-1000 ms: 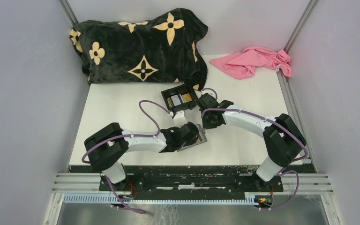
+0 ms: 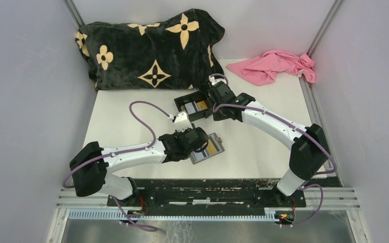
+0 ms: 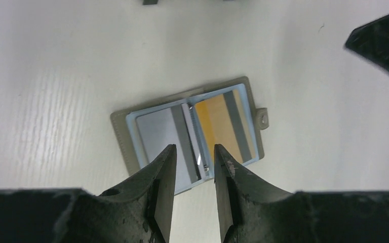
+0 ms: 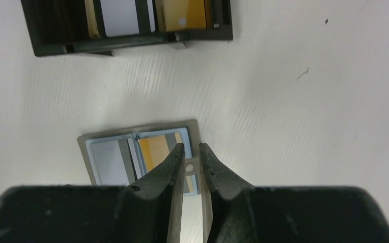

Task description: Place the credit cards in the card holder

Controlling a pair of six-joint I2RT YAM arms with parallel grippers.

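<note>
An open grey card holder lies on the white table with pale-blue sleeves, a white card in the left one and an orange card in the right. My left gripper is above it, open, fingertips apart. My right gripper is higher, over the holder's upper-right side, fingertips slightly apart, nothing seen held. A black box with white and orange cards inside stands beyond the holder.
A dark patterned blanket covers the back of the table; a pink cloth lies at back right. The table's left and right areas are clear.
Both arms have moved back and up from the holder, my left one also leftward, exposing more of it. The right arm has shifted toward the black box.
</note>
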